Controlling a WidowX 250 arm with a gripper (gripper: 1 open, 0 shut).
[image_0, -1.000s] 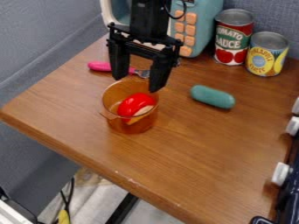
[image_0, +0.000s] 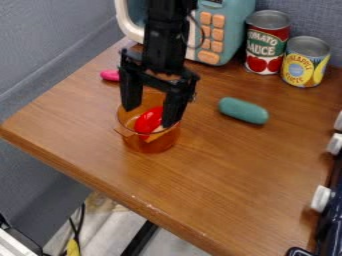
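Note:
My black gripper (image_0: 151, 100) is open and hangs over an orange pot (image_0: 150, 140), its two fingers low at the pot's rim on either side of a red object (image_0: 148, 121) lying inside. The fingers partly hide the pot's back. I cannot tell whether they touch the red object.
A pink-handled utensil (image_0: 110, 75) lies behind at left. A green cylinder (image_0: 243, 110) lies to the right. Two cans, red (image_0: 265, 45) and yellow (image_0: 305, 65), and a teal toy microwave (image_0: 219, 30) stand at the back. The front of the wooden table (image_0: 227, 190) is clear.
My gripper has moved down from above the pot to its rim, around the red object. The pot and other objects stay in place.

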